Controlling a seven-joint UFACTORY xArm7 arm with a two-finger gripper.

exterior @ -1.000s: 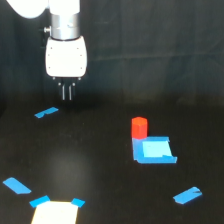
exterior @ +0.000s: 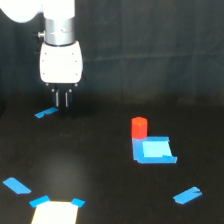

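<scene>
The white arm comes down at the upper left, its gripper (exterior: 62, 96) hanging above the dark table near a strip of blue tape; whether the fingers are open or shut is hard to tell. A red block (exterior: 139, 127) stands at the back edge of a pale square with blue tape around it (exterior: 156, 149) on the right.
A cream square (exterior: 54, 213) with blue tape at its corners lies at the front left. Blue tape strips (exterior: 187, 195) mark the front right and the left (exterior: 17, 186). The middle of the table (exterior: 105, 175) is clear.
The arm and gripper have moved slightly lower. The red block has not moved.
</scene>
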